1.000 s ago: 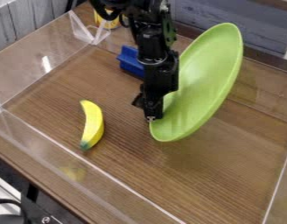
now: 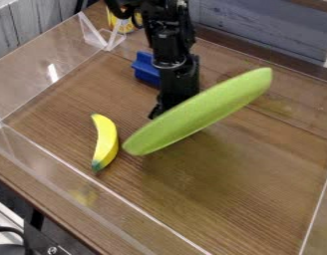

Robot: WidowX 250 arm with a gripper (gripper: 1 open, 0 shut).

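Observation:
A large green plate or dish (image 2: 206, 108) stands out in the middle right, seen nearly edge-on and slanting from lower left to upper right. The black gripper (image 2: 171, 92) is behind it, its lower part hidden by the green dish, so whether its fingers hold the rim cannot be seen. A yellow banana (image 2: 104, 139) lies on the wooden table (image 2: 246, 199) to the left of the dish.
A blue object (image 2: 145, 68) sits behind the arm at the back. A yellow item (image 2: 120, 20) is at the far back left. Clear side panels border the table. The front right of the table is bare.
The green dish has tilted from a steep, open-faced view to a flatter, nearly edge-on slant, its lower end moving left toward the banana.

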